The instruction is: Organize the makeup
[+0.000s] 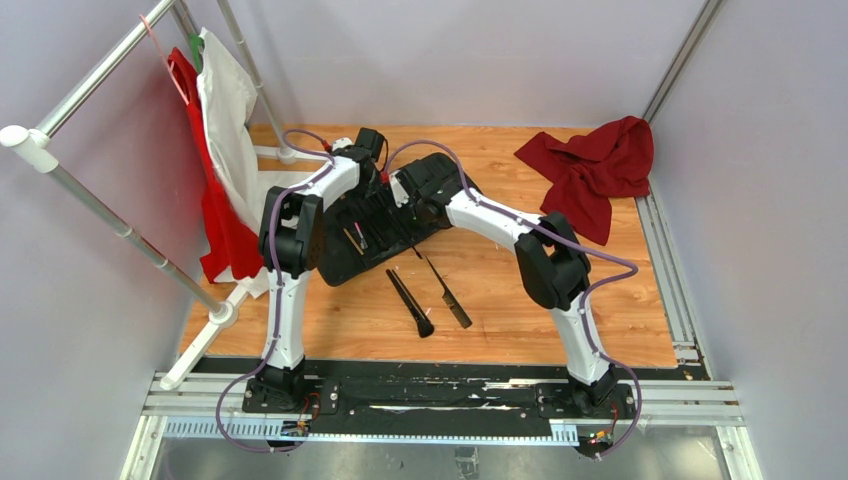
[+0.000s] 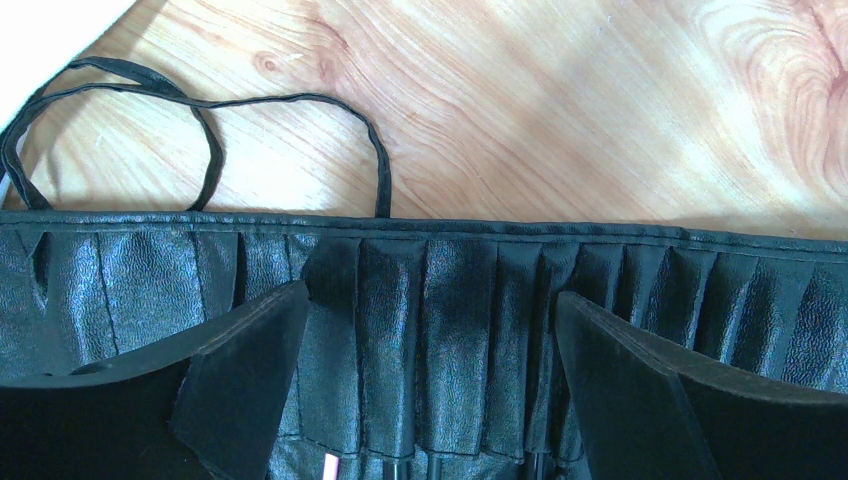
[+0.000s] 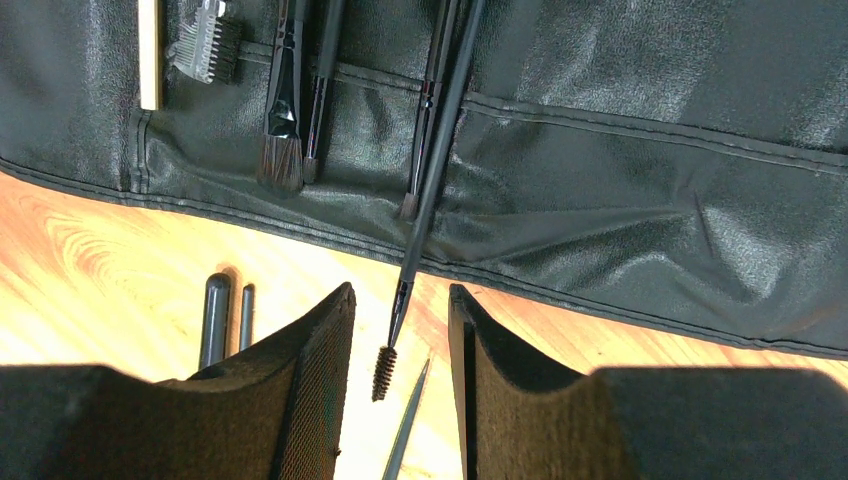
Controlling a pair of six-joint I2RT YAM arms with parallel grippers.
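A black makeup roll (image 1: 345, 262) lies unrolled on the table under both arms. In the left wrist view its pleated pocket strip (image 2: 455, 340) runs along the hemmed edge. Over that strip my left gripper stands open, its fingers wide apart at the fabric. Several brushes lie in the roll, among them a flat brush (image 3: 281, 150) and a small comb-like tool (image 3: 207, 48). A long spoolie brush (image 3: 430, 190) lies across the roll, its bristle end beyond the edge. My right gripper is open above, with that end showing between its fingers, not clamped.
On bare wood in front lie two dark brushes (image 1: 407, 300) and a black comb (image 1: 455, 308). A dark red cloth (image 1: 597, 170) sits at the back right. At left stands a clothes rack (image 1: 95, 205) with hanging garments. The right-front table is clear.
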